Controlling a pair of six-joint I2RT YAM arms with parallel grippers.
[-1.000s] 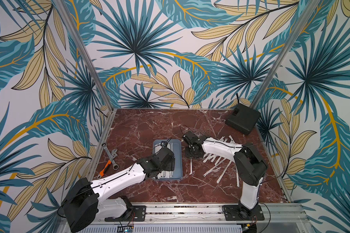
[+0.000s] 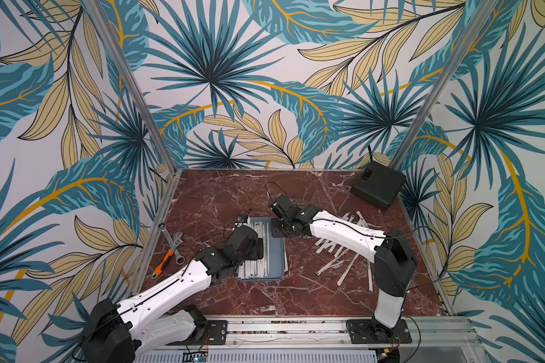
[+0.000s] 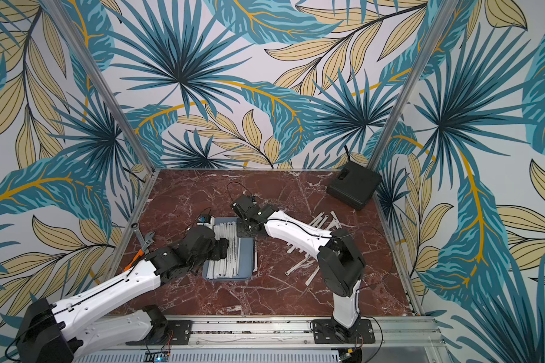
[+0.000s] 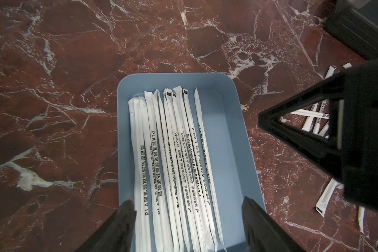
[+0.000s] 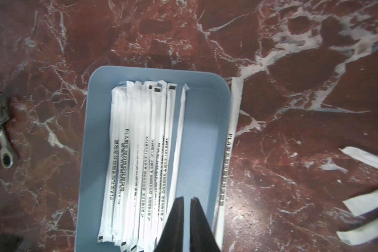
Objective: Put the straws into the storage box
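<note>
A blue storage box [image 4: 231, 168] holds several wrapped straws [image 4: 172, 159] side by side, its right strip bare. My left gripper is over the box, fingers apart, nothing seen between them. My right gripper is over the box's right part; its fingertips are close but apart. A straw [image 5: 229, 138] lies just outside the box's right wall in the right wrist view. More loose straws [image 2: 345, 266] lie scattered on the table to the right, partly hidden by my right arm.
A black case [image 2: 378, 184] sits at the back right. Wrenches and an orange-handled tool [image 2: 163, 263] lie at the left edge. The marble table [image 2: 218, 187] is clear at the back left.
My right gripper has moved left and toward the back, from beside the box to over its right part. My left gripper has moved slightly left.
</note>
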